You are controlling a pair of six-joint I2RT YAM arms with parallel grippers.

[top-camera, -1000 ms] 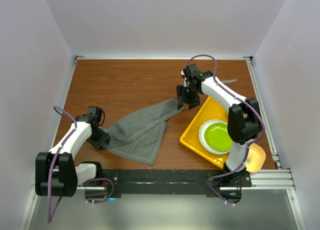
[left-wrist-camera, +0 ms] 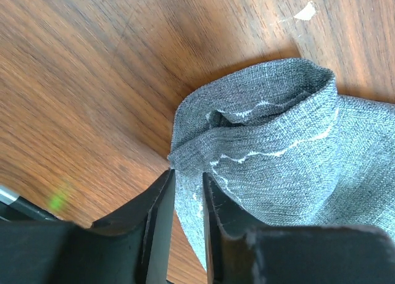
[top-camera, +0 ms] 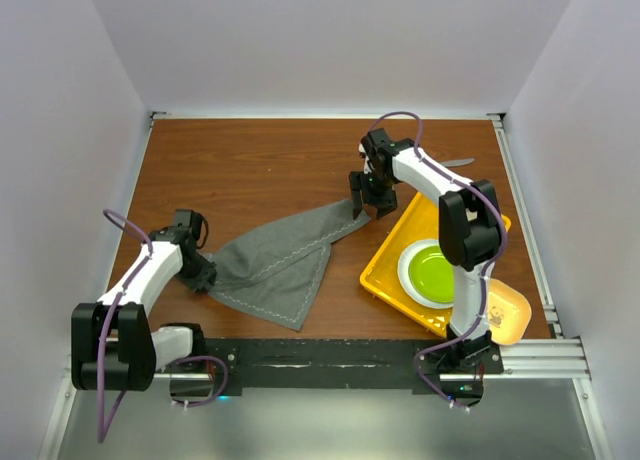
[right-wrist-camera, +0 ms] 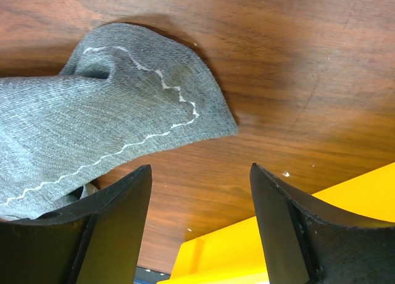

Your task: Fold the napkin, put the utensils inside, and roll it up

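Observation:
A grey napkin (top-camera: pixel 285 265) with white stitching lies folded unevenly on the wooden table, its long band reaching up to the right. My left gripper (top-camera: pixel 208 279) is low at the napkin's left corner; in the left wrist view its fingertips (left-wrist-camera: pixel 208 184) are part open at the bunched, folded edge. My right gripper (top-camera: pixel 370 202) hangs over the band's right tip; in the right wrist view it is open, the stitched tip (right-wrist-camera: pixel 197 111) lying beyond its fingers with nothing held.
A yellow tray (top-camera: pixel 385 270) at the right holds a green plate (top-camera: pixel 432 276) on a white one. An orange dish (top-camera: pixel 508 310) sits beside it, and a knife (top-camera: pixel 457 162) lies at the back right. The table's back left is clear.
My right arm has shifted slightly, its gripper staying over the napkin's right tip. The left arm and the napkin look almost unchanged.

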